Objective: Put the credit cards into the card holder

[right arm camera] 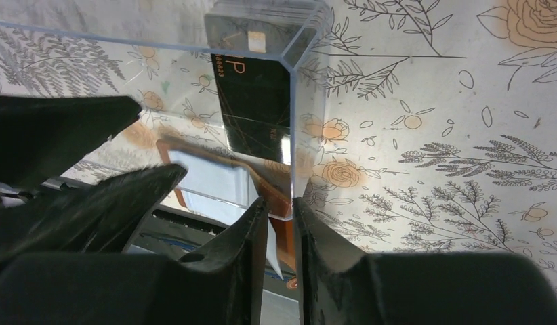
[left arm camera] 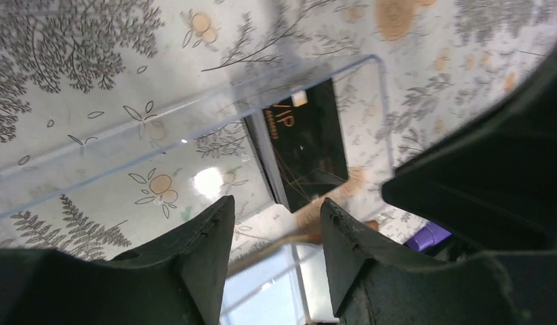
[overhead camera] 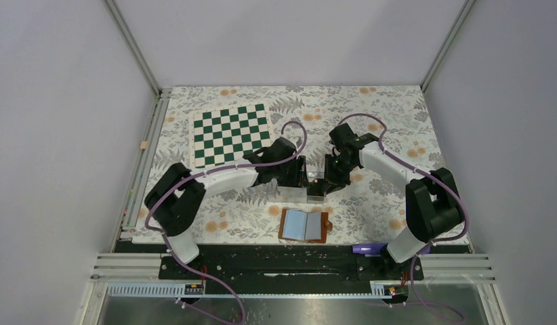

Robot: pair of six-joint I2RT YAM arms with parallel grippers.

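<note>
A clear plastic box (left arm camera: 160, 135) holds black cards (left arm camera: 310, 145), marked with orange print, near its right end. In the top view both grippers crowd over it. My left gripper is open above the box's near side, nothing between its fingers. My right gripper has its fingertips close together at the box's end corner; whether the clear wall is between them is unclear. The open brown card holder (overhead camera: 287, 237), with pale blue and grey inner panels, lies in front of the box.
A green checkerboard (overhead camera: 221, 132) lies at the back left. A purple cylinder (overhead camera: 364, 248) sits at the front right edge. Patterned cloth around the box is mostly clear, but the two arms are close together.
</note>
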